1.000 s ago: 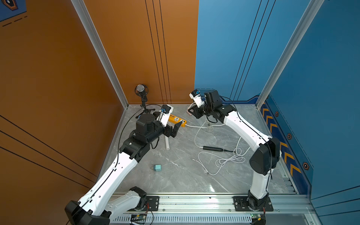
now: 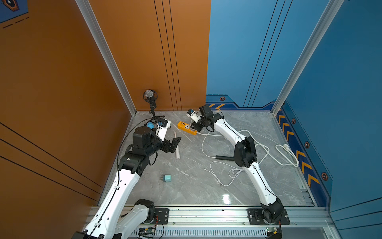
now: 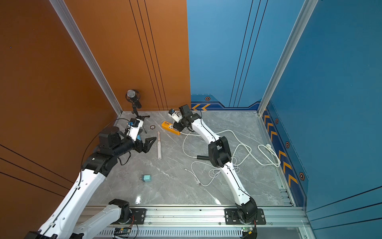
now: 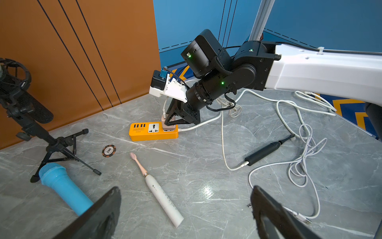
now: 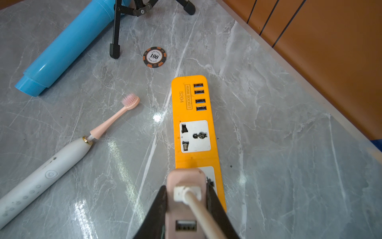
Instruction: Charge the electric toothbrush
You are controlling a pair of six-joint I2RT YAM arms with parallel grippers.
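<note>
My right gripper is shut on a pinkish charger (image 5: pixel 185 177) with a white cable, over the right-hand socket of the orange power strip (image 5: pixel 191 115); whether it is seated is hidden. My left gripper (image 2: pixel 171 144) stands open and empty above the table, left of the strip. A white toothbrush with pink head (image 4: pixel 163 199) lies in front of the strip. A black toothbrush (image 4: pixel 262 153) lies farther right, a white cable joined to its end.
A blue microphone (image 4: pixel 67 189), a black tripod (image 4: pixel 59 145) and a chip (image 4: pixel 108 150) lie at the left. A teal adapter (image 3: pixel 146 178) sits near the front. Loose white cables (image 4: pixel 302 167) cover the right side.
My right gripper has moved left and down onto the power strip with the charger. My left gripper has shifted to the left and slightly down in the top left view.
</note>
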